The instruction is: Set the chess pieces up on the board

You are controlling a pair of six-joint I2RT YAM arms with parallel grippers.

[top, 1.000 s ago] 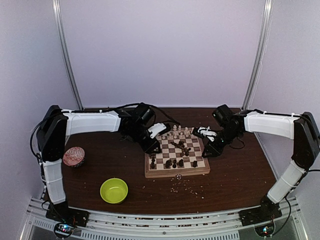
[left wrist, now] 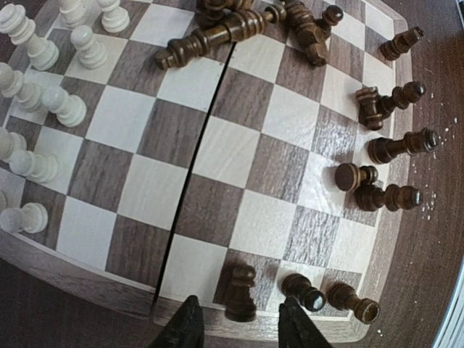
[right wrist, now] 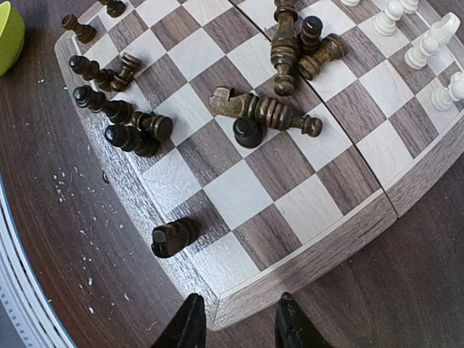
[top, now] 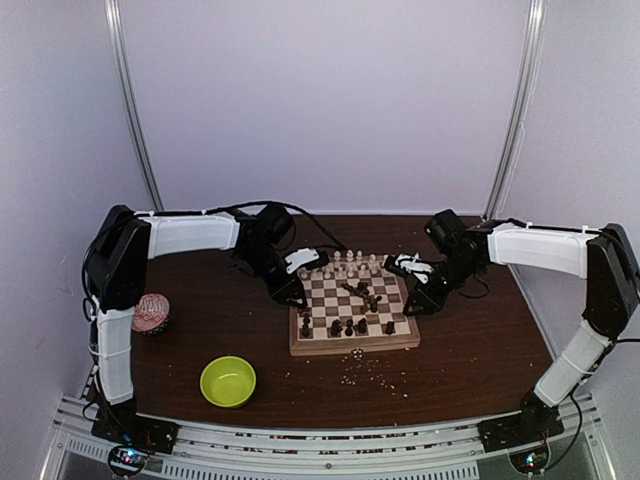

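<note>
A wooden chessboard (top: 355, 341) holds white pieces (top: 350, 262) along its far side and dark pieces, several upright near the front edge, others lying in a pile (left wrist: 210, 40) toward the middle. My left gripper hangs open over the board's left edge, just beside a dark pawn (left wrist: 241, 293). My right gripper is open over the board's right corner, nothing between its fingers; a dark piece (right wrist: 174, 235) stands on the board ahead of it.
A green bowl (top: 228, 380) sits at the front left, a patterned bowl (top: 148, 312) at the left. Small white bits (top: 370, 385) are scattered before the board. The table's right front is clear.
My left arm has moved back to the left from over the board toward its left edge. The right arm shows no visible change.
</note>
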